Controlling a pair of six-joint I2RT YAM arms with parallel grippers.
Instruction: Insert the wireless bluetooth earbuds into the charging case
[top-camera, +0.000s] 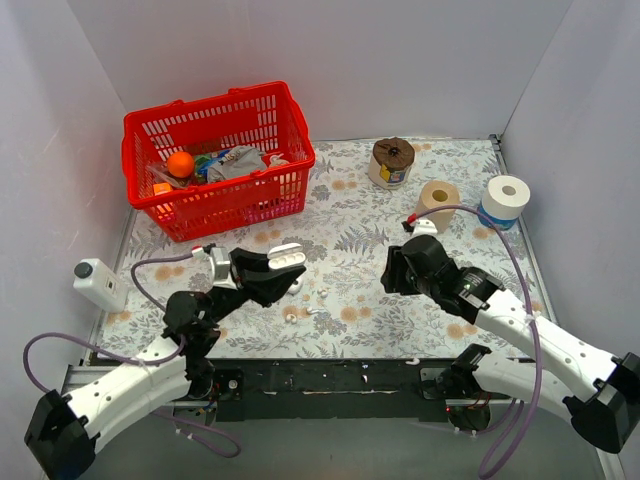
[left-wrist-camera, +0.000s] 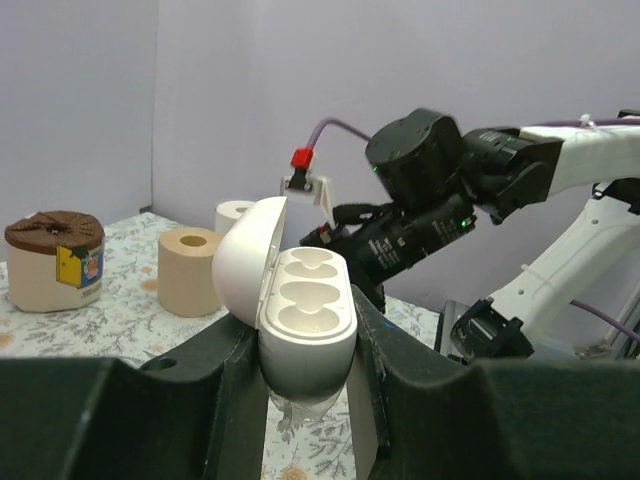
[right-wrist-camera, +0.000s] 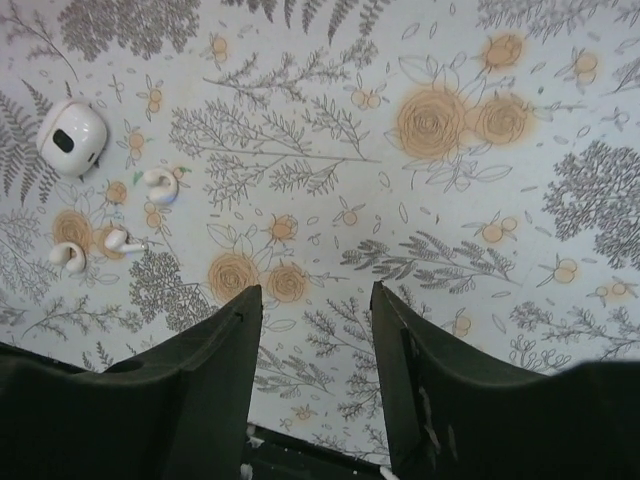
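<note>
My left gripper is shut on a white charging case (left-wrist-camera: 312, 305), holding it above the table with its lid swung open to the left. Pale oval recesses show inside; whether anything sits in them is hard to tell. Three small white earbuds lie loose on the patterned cloth: one earbud (right-wrist-camera: 160, 185), a second earbud (right-wrist-camera: 122, 241) and a third earbud (right-wrist-camera: 68, 256). A smaller white case with a dark window (right-wrist-camera: 72, 138) rests beside them. My right gripper hangs open over bare cloth to their right, nothing between its fingers.
A red basket (top-camera: 219, 206) with an orange and bags stands at the back left. At the back right are a brown-topped container (top-camera: 391, 163), a tan roll (top-camera: 438, 200) and a white roll (top-camera: 505, 200). Open cloth (top-camera: 345, 250) lies between the arms.
</note>
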